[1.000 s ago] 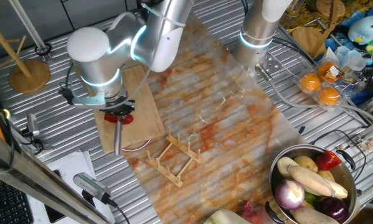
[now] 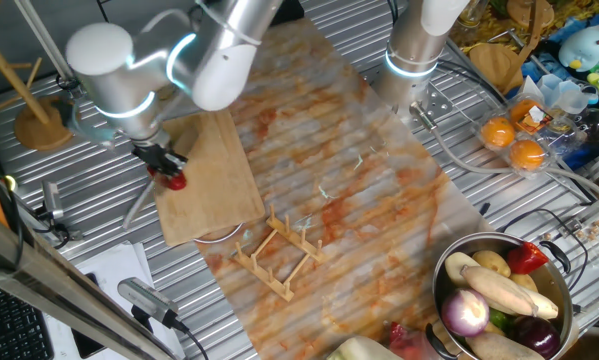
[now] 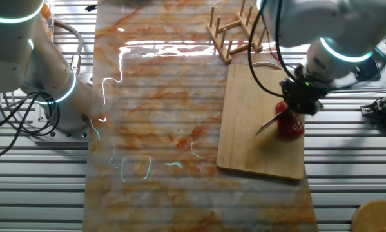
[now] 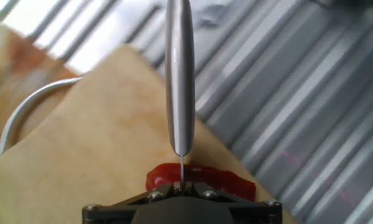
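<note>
A silver-handled knife (image 4: 181, 74) is gripped by its blade in my shut gripper; in the wrist view the handle points straight away from the fingers. Beyond the fingers, the blade (image 3: 270, 122) shows in exterior view 2, slanting over the wooden cutting board (image 3: 247, 122). A red pepper (image 3: 290, 127) hangs over that board, right under the gripper and stuck to the blade. Whether the edge has gone into it, I cannot tell. In exterior view 1 the handle (image 2: 137, 207) sticks out past the board's left edge, and part of the pepper (image 2: 177, 182) is hidden by the gripper (image 2: 159, 160).
A wooden peg rack (image 2: 279, 258) stands just off the board's end. At the lower right is a metal pot (image 2: 441, 290) full of vegetables. My own base (image 2: 404, 75) rises at the marbled mat's far side. The middle of the mat (image 2: 329, 150) is bare.
In exterior view 1 my gripper has shifted left and up across the board with the knife. The handle has swung from nearly upright to slanting down-left, and more of the pepper shows.
</note>
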